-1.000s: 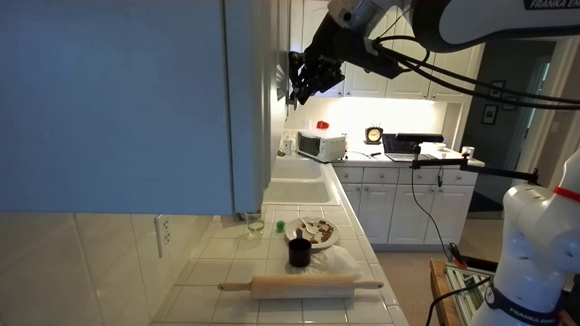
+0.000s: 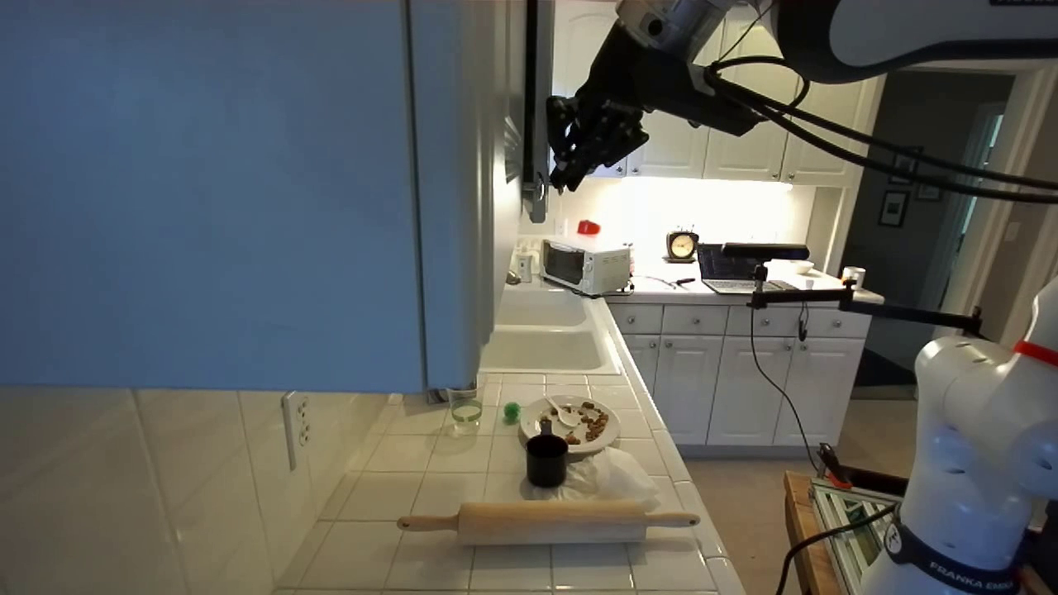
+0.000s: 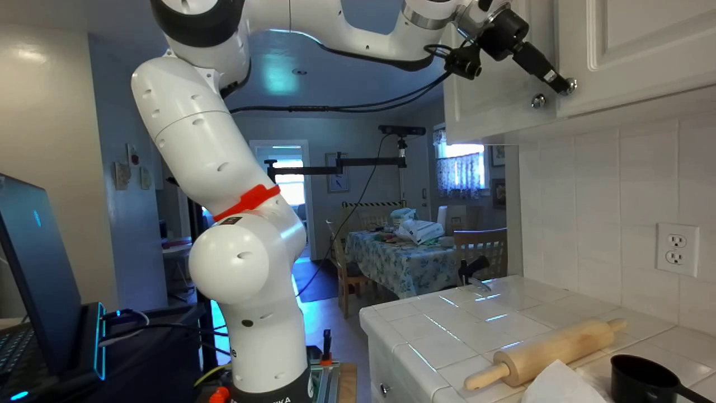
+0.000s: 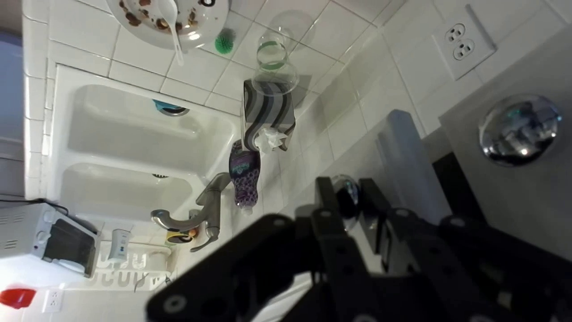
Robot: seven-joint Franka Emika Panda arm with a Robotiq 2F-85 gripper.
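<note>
High on the wall cabinet, my gripper is shut on a round shiny knob point(image 4: 347, 203), one dark finger on each side of it. The cabinet door point(image 4: 413, 166) carrying that knob stands slightly ajar, with a dark gap along its edge in the wrist view. A second shiny knob point(image 4: 520, 130) is on the neighbouring door, apart from my fingers. In exterior view 2 the gripper point(image 3: 561, 81) reaches the held knob point(image 3: 571, 87) from the left. Exterior view 1 shows the gripper point(image 2: 562, 187) beside the door's edge point(image 2: 540, 109); the knob is hard to make out there.
Below lies the tiled counter with a rolling pin point(image 2: 552, 522), a black cup point(image 2: 546, 460), a plate of scraps point(image 2: 606, 441) and a clear glass point(image 2: 465, 411). The sink point(image 4: 128, 129) and faucet point(image 4: 213, 206) are beyond. Open air surrounds the arm on the room side.
My gripper has moved right in exterior view 1, away from the cabinet front. The door has swung outward with it, showing more of its dark edge.
</note>
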